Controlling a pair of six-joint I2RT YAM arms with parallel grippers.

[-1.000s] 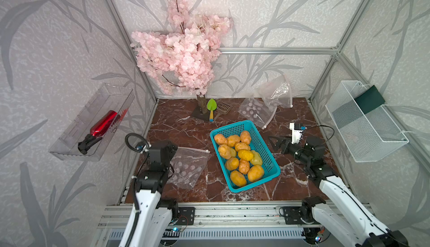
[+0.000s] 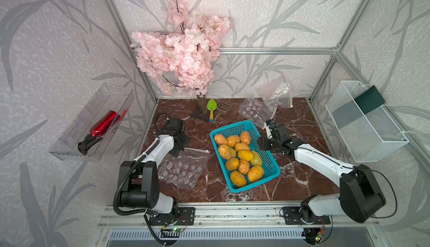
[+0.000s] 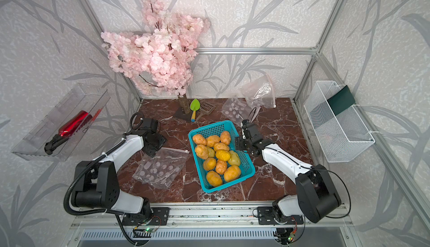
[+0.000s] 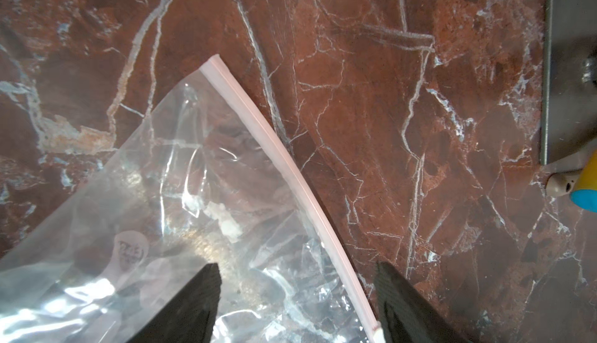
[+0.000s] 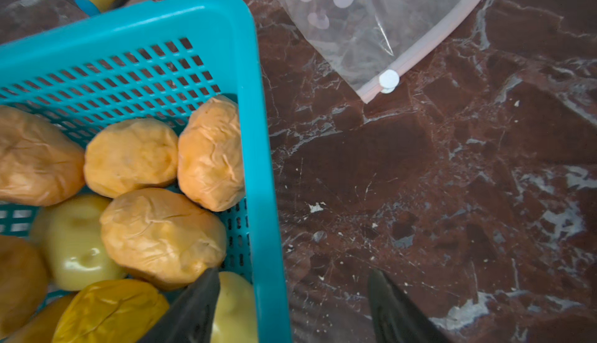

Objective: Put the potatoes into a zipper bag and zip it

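A flat clear zipper bag [image 2: 183, 168] lies left of the teal basket [image 2: 264, 173], which holds several potatoes [image 2: 238, 179]. My left gripper stands open over the bag's top corner and pale zipper strip [image 4: 273, 150], with nothing held. My right gripper is open above the basket's right rim [image 5: 261, 175], fingers either side of it. In the right wrist view another bag [image 5: 367, 13] with a white slider [image 5: 388, 80] lies behind the basket.
A vase of pink blossoms, a green trowel [image 2: 211, 105] and a slotted tool stand at the back left. A wire holder [image 2: 365, 135] hangs on the right wall, a clear bin [image 2: 67, 146] on the left. Marble is bare right of the basket.
My left gripper has moved forward over the flat bag. My right gripper has moved left and forward to the basket's right edge. The bags and potatoes have not moved.
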